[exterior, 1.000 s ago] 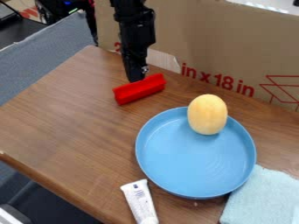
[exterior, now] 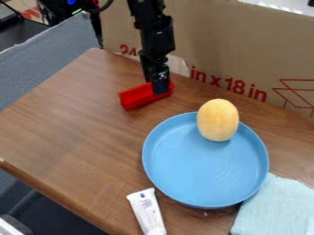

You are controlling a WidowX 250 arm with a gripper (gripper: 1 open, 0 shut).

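Observation:
My black gripper point(exterior: 160, 79) has its fingers down at the red rectangular object, which lies on the wooden table near the back. The fingertips are around or just over the rectangular object's right part; they are open, and I cannot tell whether they touch it. A yellow oval object point(exterior: 218, 120) rests on the upper part of a blue plate point(exterior: 203, 183) at the right.
A white tube point(exterior: 146, 212) lies at the front edge, a pale blue cloth point(exterior: 276, 211) at the lower right. A cardboard box point(exterior: 245, 50) stands behind the table point(exterior: 68, 128), whose left part is clear.
My gripper has come down and slightly right, from above and behind the red rectangular object onto its right part. The other objects have stayed in place.

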